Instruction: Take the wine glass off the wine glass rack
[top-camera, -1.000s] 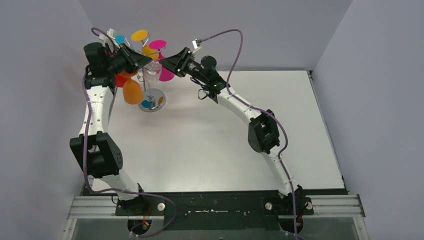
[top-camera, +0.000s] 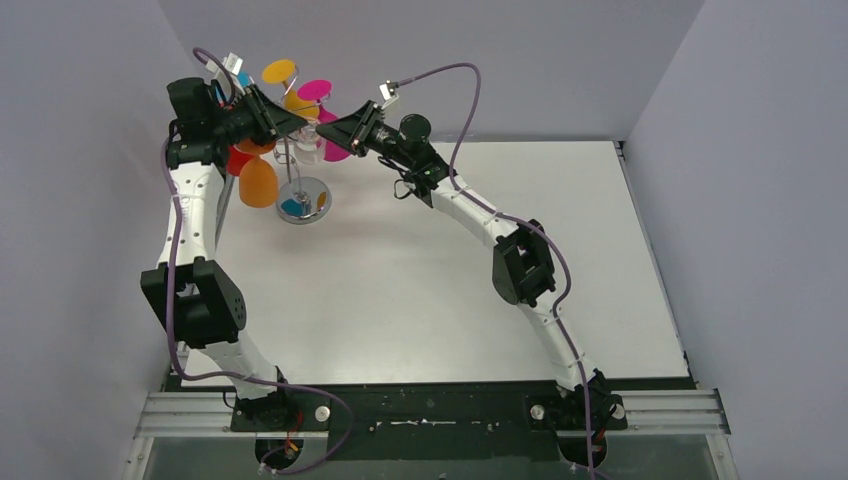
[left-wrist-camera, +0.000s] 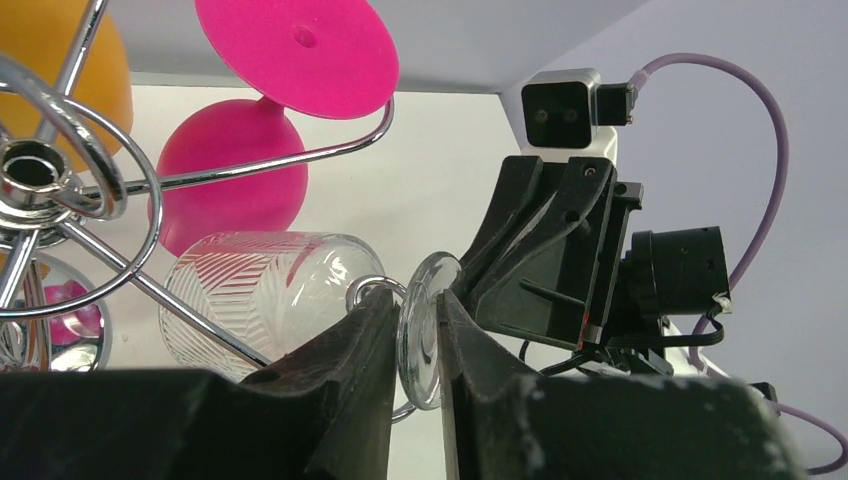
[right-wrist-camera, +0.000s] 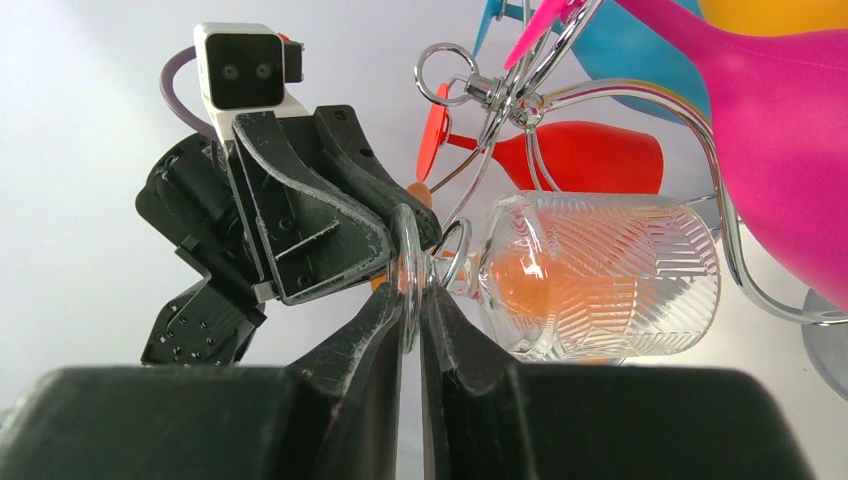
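The clear wine glass (left-wrist-camera: 285, 285) hangs base-up on the metal rack (left-wrist-camera: 120, 190), its ribbed bowl below the wire loop (left-wrist-camera: 372, 288). Its round foot (left-wrist-camera: 415, 340) stands between the fingers of my left gripper, which is shut on it. From the other side, my right gripper is also shut on the foot's edge, as the right wrist view shows. Seen from the top, the left gripper (top-camera: 306, 122) and right gripper (top-camera: 318, 128) meet tip to tip over the glass, hiding much of its foot but leaving the bowl in view. Its stem is still beside the rack's loop.
Pink (left-wrist-camera: 240, 175), orange (top-camera: 258, 183), red (right-wrist-camera: 600, 157) and blue glasses (right-wrist-camera: 640, 50) crowd the rack around the clear one. The rack's round base (top-camera: 316, 205) rests on the white table (top-camera: 450, 290), which is bare to the right and in front.
My right gripper has edged slightly left to the glass's foot. The left gripper has shifted a little to the right, and the hanging orange glass sits slightly further left.
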